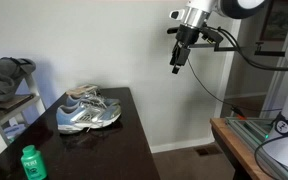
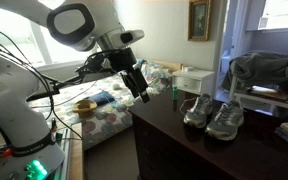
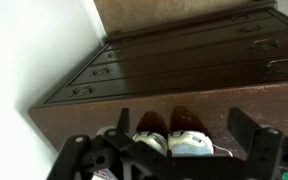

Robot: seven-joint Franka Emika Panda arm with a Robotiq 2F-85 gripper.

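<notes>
A pair of grey-and-white sneakers [image 1: 88, 115] sits side by side on the dark wooden dresser top [image 1: 124, 145]; exterior view 2 also shows the shoes [image 2: 225, 121]. A green bottle [image 1: 33, 162] stands upright near one end of that top, small and farther back as the green bottle [image 2: 175, 93] in the other exterior view. My gripper hangs above and off the dresser's edge, apart from the shoes. Its two dark fingers are spread wide, with nothing held between them. In the wrist view, the shoes [image 3: 190, 143] are partly hidden behind the gripper body.
Drawers with handles [image 3: 109, 70] line the dresser front. A grey bag [image 2: 265, 70] rests on a white rack. Beyond the dresser are a bed [image 2: 104, 105] and a white cabinet [image 2: 192, 82]. The dresser top near my gripper is bare.
</notes>
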